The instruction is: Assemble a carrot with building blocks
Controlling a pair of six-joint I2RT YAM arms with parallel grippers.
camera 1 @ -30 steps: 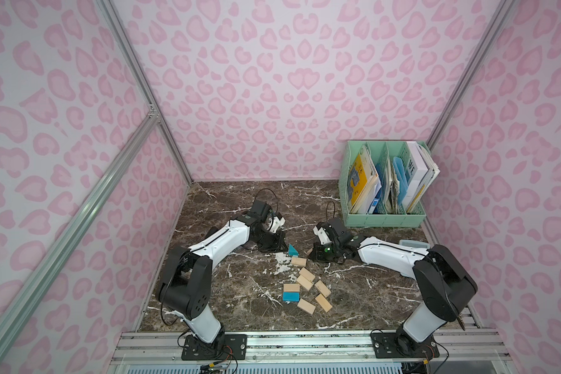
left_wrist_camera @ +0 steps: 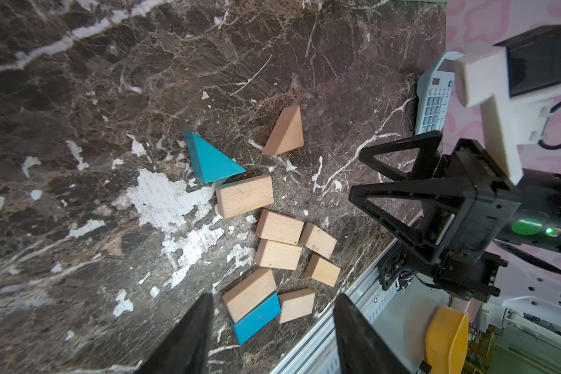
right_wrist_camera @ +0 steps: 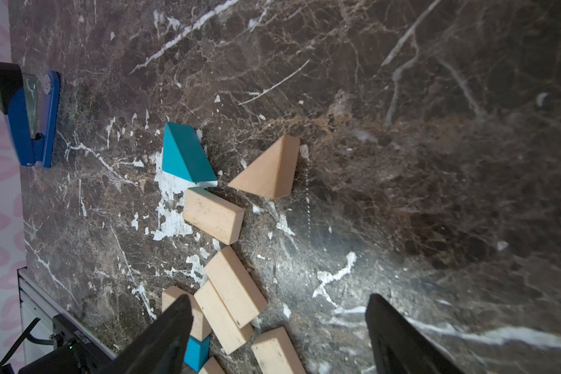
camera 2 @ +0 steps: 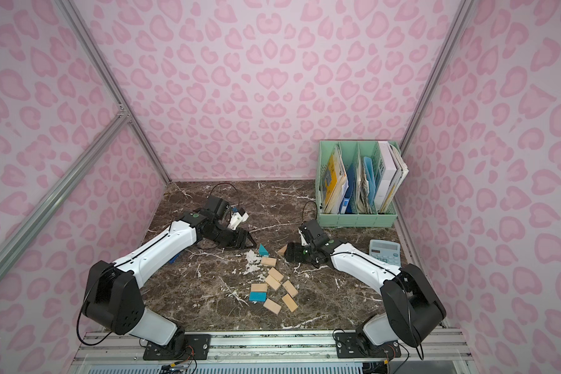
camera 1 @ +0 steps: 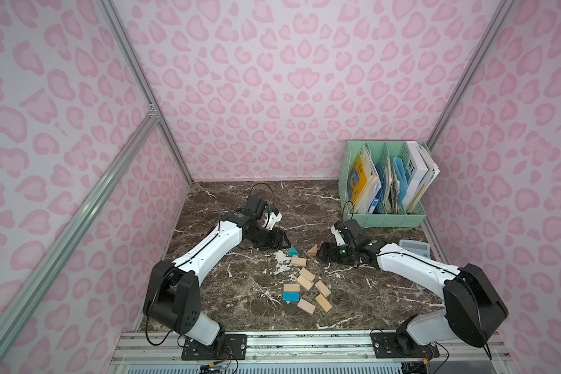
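In the right wrist view, a teal triangular block (right_wrist_camera: pixel 185 154) lies touching or very near the end of a wooden oblong block (right_wrist_camera: pixel 213 215). A plain wooden triangular block (right_wrist_camera: pixel 269 169) lies just to their right, apart from them. Several more wooden blocks (left_wrist_camera: pixel 279 227) are grouped toward the front, along with a blue block (left_wrist_camera: pixel 256 319) against a wooden one. My left gripper (camera 1: pixel 283 240) is open above the table, left of the teal triangle. On the other side, my right gripper (camera 1: pixel 323 251) is beside the wooden triangle, its fingers parted and empty.
At the back right stands a green file holder (camera 1: pixel 383 220) with folders. A calculator (camera 2: pixel 385 251) lies behind the right arm, and a blue stapler (right_wrist_camera: pixel 33 121) is at the left. The table's back middle is clear.
My right gripper has shifted right, uncovering the wooden triangle. The left gripper has turned and moved slightly, its fingers now more visibly spread. The blocks appear still.
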